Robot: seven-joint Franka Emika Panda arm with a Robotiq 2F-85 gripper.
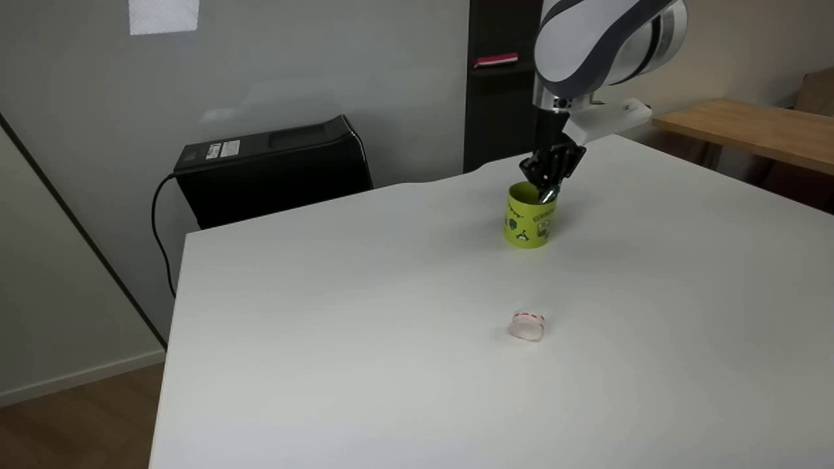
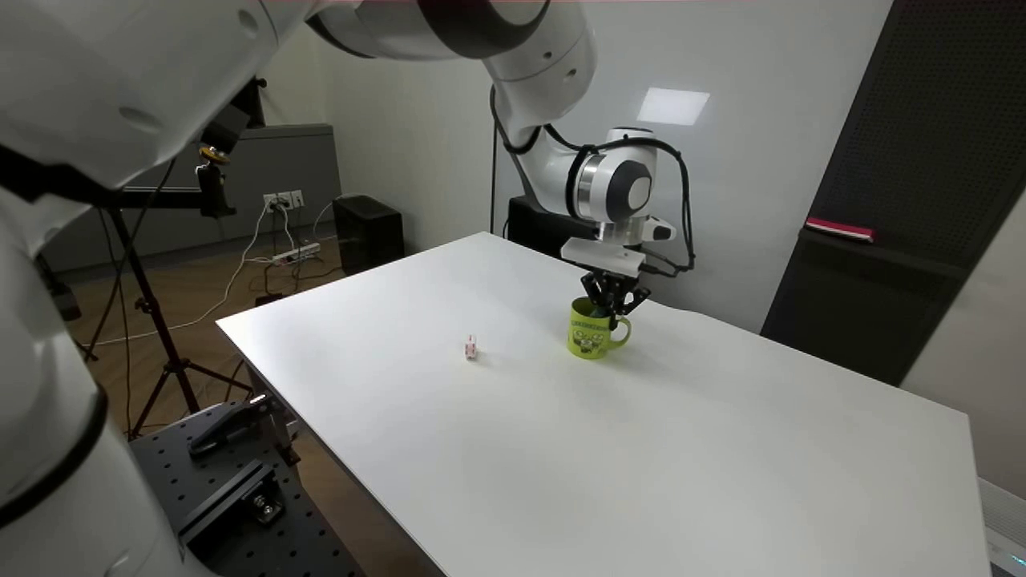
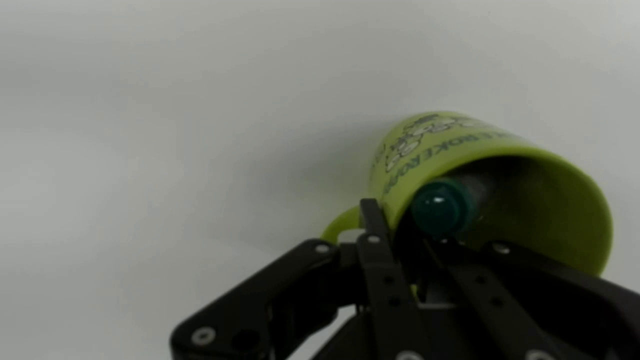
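A lime-green mug [image 1: 526, 225] with printed figures is over the white table; whether its base touches the tabletop is hard to tell. Its wall is held by my gripper, which is shut, with one finger [image 3: 373, 217] outside near the handle and the other reaching inside. From the side, the gripper [image 2: 612, 309] points down into the mug [image 2: 587, 338] beside its handle. A bottle-like item with a dark green cap [image 3: 439, 207] leans inside the mug; most of its body is hidden.
A small clear ring with red marks, perhaps a tape roll [image 1: 528, 327], lies alone nearer exterior view 1. The rest of the white table [image 2: 664, 471] is bare. A black box [image 1: 273, 168] stands beyond the table edge.
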